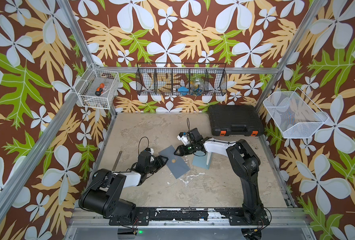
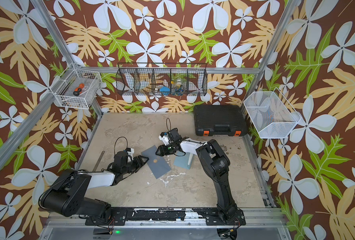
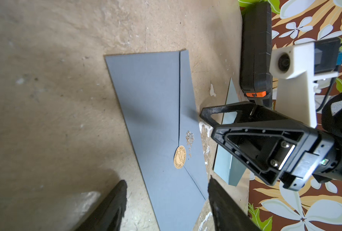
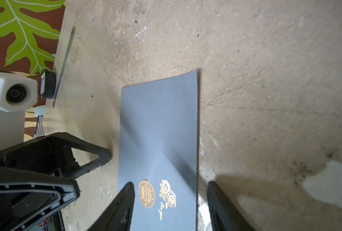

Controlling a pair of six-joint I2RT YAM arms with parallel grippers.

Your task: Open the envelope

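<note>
A grey-blue envelope point(image 1: 180, 168) lies flat on the table, its flap closed under a round gold seal point(image 3: 179, 157) beside a gold flower print. My left gripper is at the envelope's left edge, and the left wrist view shows its fingers point(image 3: 109, 206) apart, with the envelope below and between them. Across from it, my right gripper hovers by the right edge. Its fingers point(image 4: 121, 207) are spread too, the seal end of the envelope below the gap. Neither gripper grips anything. Whether any fingertip touches the paper cannot be told.
A light blue folded card point(image 1: 200, 162) lies under the right arm. Behind it stands a black case point(image 1: 235, 120). A metal ruler point(image 1: 117, 160) and a round black item point(image 4: 47, 84) are at the left. Bare table stretches behind the envelope.
</note>
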